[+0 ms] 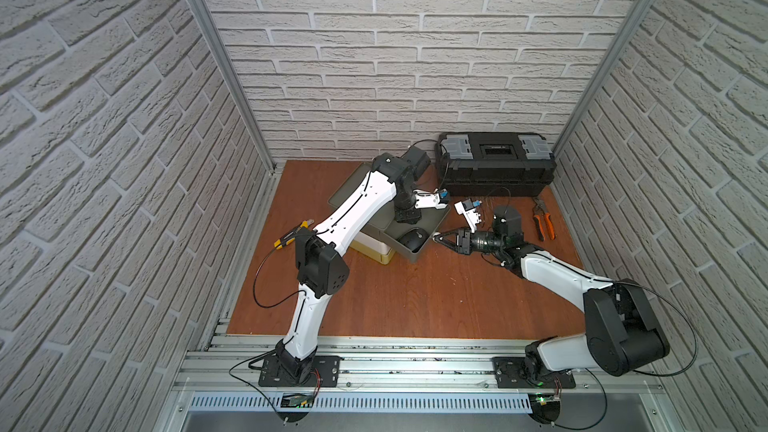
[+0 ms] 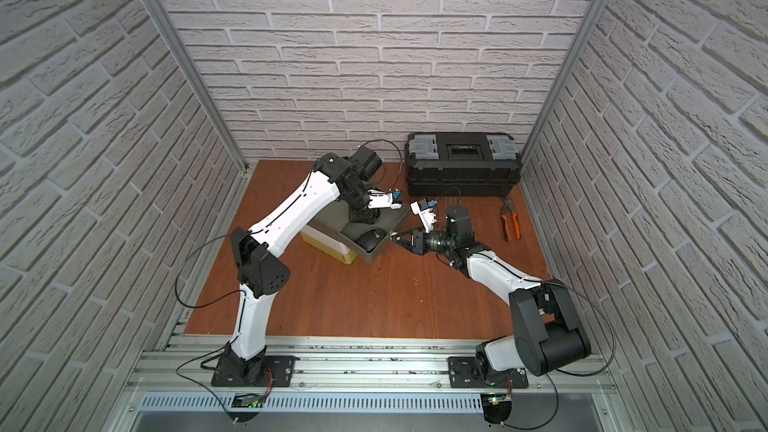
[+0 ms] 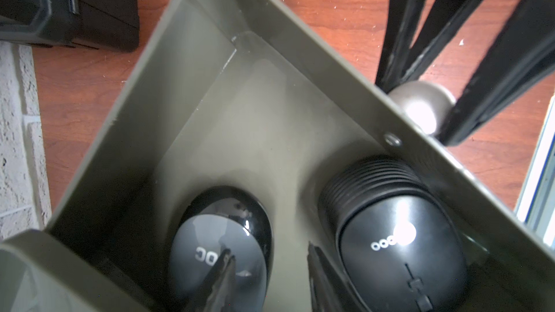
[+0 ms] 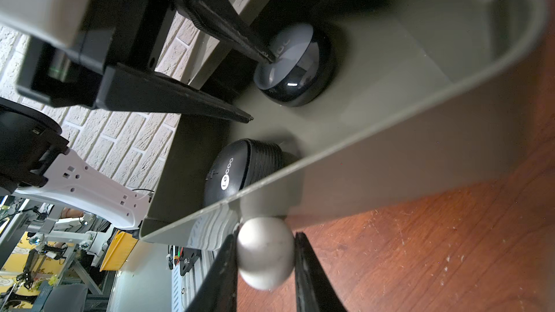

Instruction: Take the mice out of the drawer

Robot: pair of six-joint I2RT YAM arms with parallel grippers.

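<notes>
A grey drawer (image 1: 344,185) holds two dark mice: a glossy one and a ridged one, plain also in the right wrist view. My left gripper hangs inside the drawer, fingertips over the gap between the two mice. My right gripper is shut on the drawer's round silver knob (image 3: 422,104), at the front wall outside.
A black toolbox (image 1: 496,164) stands at the back right, with orange pliers (image 1: 544,218) in front of it. A yellow tool (image 1: 292,233) lies at the left. The front of the table is clear.
</notes>
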